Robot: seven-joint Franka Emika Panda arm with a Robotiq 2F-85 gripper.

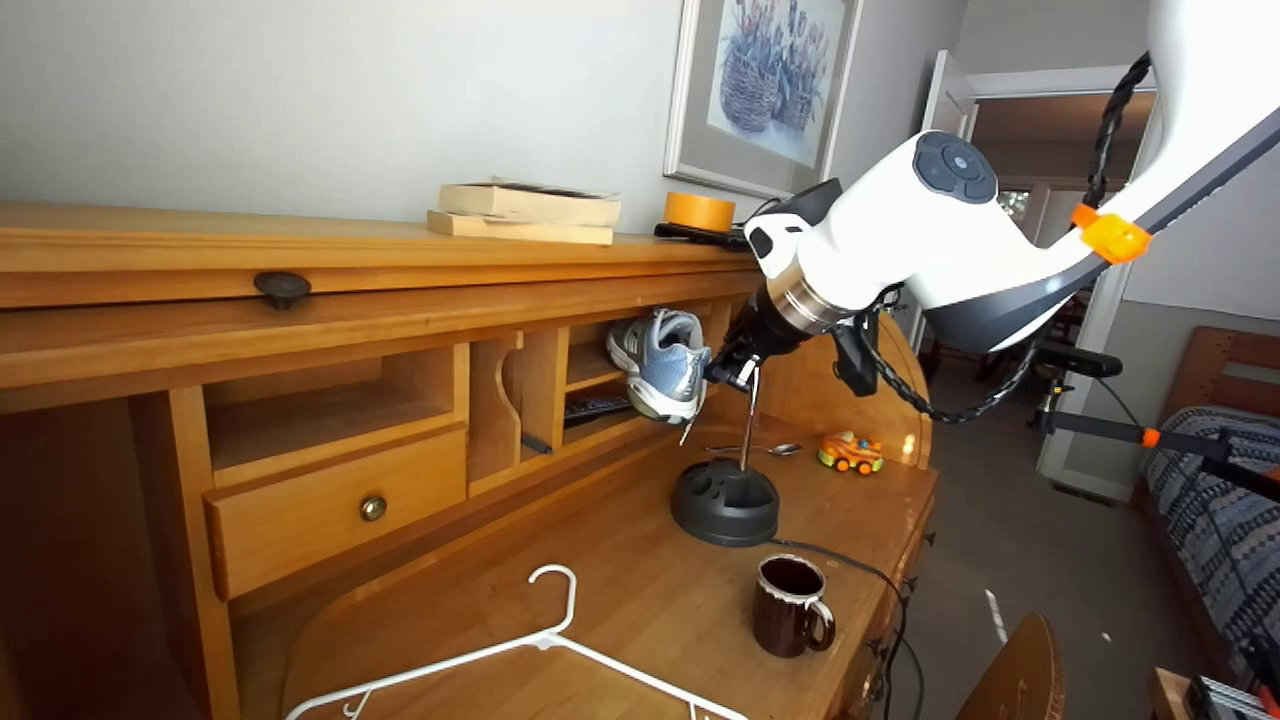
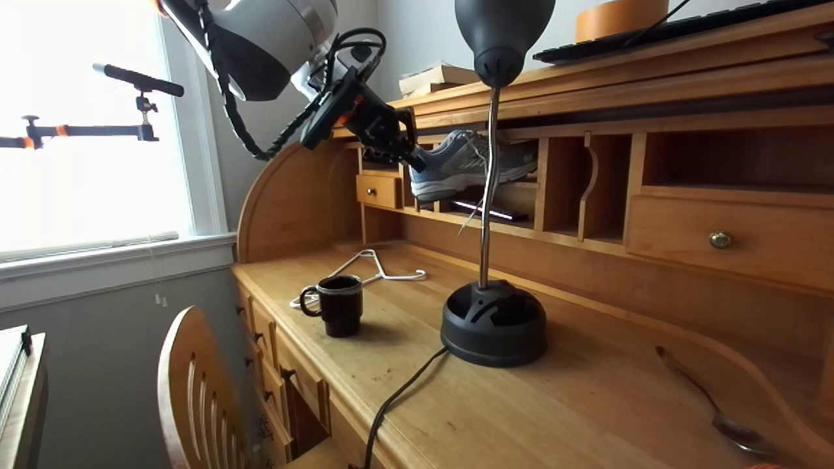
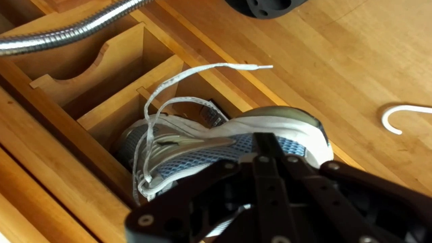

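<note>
A grey, white and blue running shoe juts out of a cubbyhole in the roll-top desk, its heel toward the room. Loose white laces trail from it in the wrist view. My gripper is at the heel end, and in exterior view 2 the gripper appears to meet the back of the shoe. Seen from the wrist, the dark fingers are together and overlap the shoe's blue mesh side. Nothing shows between them; whether they press on the shoe is hard to tell.
The lamp's metal neck rises close to the shoe from its black base. On the desktop are a dark mug, a white hanger, a spoon and an orange toy car. A remote lies below the shoe.
</note>
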